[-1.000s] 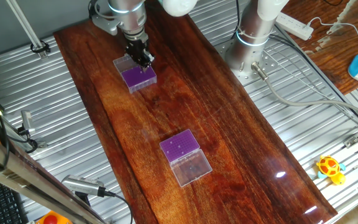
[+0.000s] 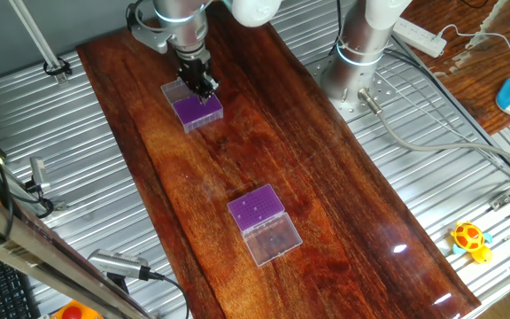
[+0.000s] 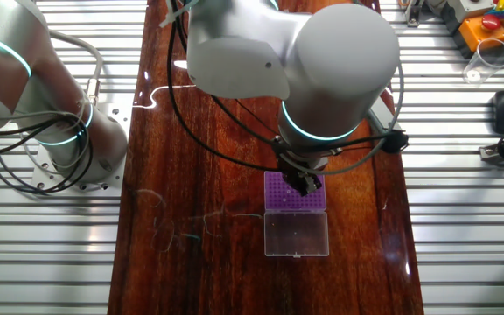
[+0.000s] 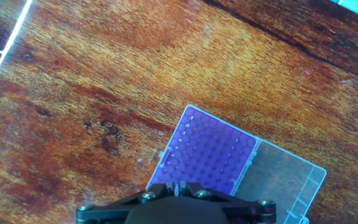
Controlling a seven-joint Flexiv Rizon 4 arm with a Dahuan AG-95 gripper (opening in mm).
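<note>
Two clear boxes with purple perforated racks and open lids lie on the wooden table. My gripper (image 2: 205,91) is over the far purple rack (image 2: 199,109), its tips low near the rack's surface. From the opposite side, the same purple rack (image 3: 278,192) shows partly behind the gripper (image 3: 303,184). In the wrist view the gripper has its fingertips together at the lower edge, in front of the rack (image 4: 207,152). Some holes there show small clear tubes. Whether a tube sits between the fingertips is too small to tell. The second purple rack (image 2: 257,206) holds a few pale specks.
The far box's clear lid (image 4: 278,177) lies flat beside its rack. Closer to the camera, the second box's lid (image 2: 273,239) is open too. Bare wooden table (image 2: 211,164) separates the two boxes. My own arm's base (image 2: 348,80) stands off the table's right edge.
</note>
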